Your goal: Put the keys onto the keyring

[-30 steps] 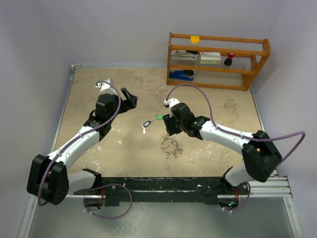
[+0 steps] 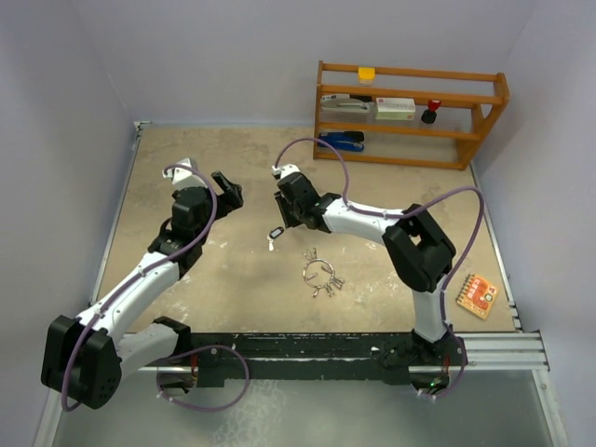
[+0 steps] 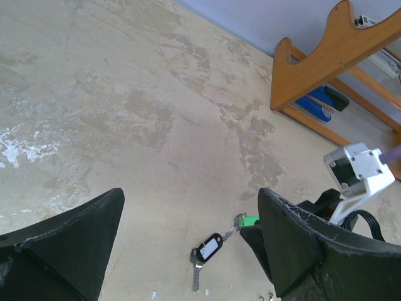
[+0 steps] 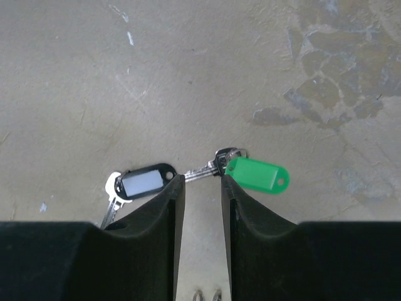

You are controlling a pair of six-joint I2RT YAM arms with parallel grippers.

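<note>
The black-tagged key (image 2: 276,233) lies on the table; its black tag (image 4: 143,182) and the green tag (image 4: 257,175), with a silver key (image 4: 199,173) between them, show in the right wrist view. My right gripper is partly open above this silver key, nothing held between its fingers. From the top, its arm hides the green tag. The large keyring (image 2: 319,273) with several keys lies nearer the front. My left gripper stands open and empty over bare table, left of the keys; the black-tagged key (image 3: 207,248) appears beyond its gap.
A wooden rack (image 2: 410,126) holding a blue stapler (image 2: 343,141) and boxes stands at the back. An orange notebook (image 2: 478,295) lies at the right. The right arm (image 3: 360,169) is close to the left gripper's right finger. The table's left front is clear.
My right gripper has moved left from near the keyring to over the tagged keys, covering the green tag from the top. The left gripper has drawn slightly left.
</note>
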